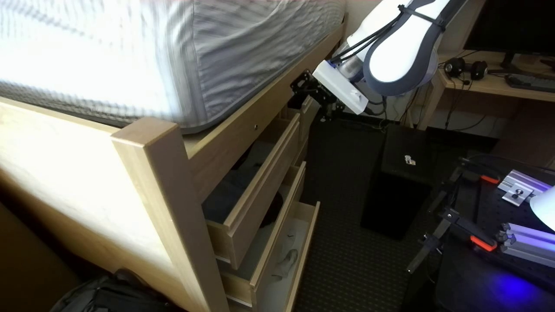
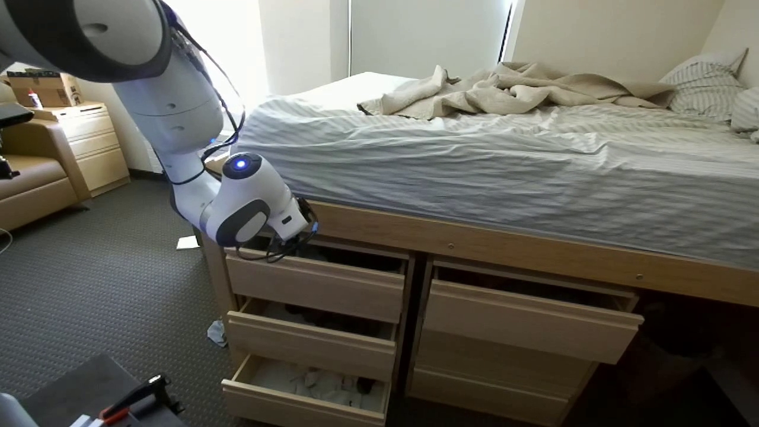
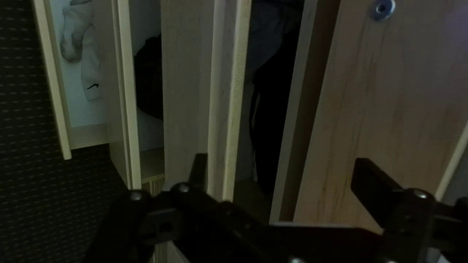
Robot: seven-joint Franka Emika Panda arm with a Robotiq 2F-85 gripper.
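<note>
My gripper is open, its two dark fingers wide apart with nothing between them. In the wrist view, the left finger appears over the front of the open top drawer point(image 3: 226, 100), and the right one lies in front of the wooden bed rail point(image 3: 390, 96). Dark cloth point(image 3: 274, 105) fills part of that drawer. Exterior view 1 has the gripper point(image 1: 312, 96) beside the rail, near the far end of the top drawer point(image 1: 265, 190). In exterior view 2 the white hand point(image 2: 284, 217) hides the fingers; whether they touch anything, I cannot tell.
Below, the middle drawer point(image 2: 313, 340) and bottom drawer point(image 2: 306, 402) stand pulled out, the lowest holding light clothes. Another drawer point(image 2: 533, 320) on the right is pulled out too. The mattress point(image 1: 249, 57) lies above the rail. A black box point(image 1: 400, 177) stands on otherwise fairly clear carpet.
</note>
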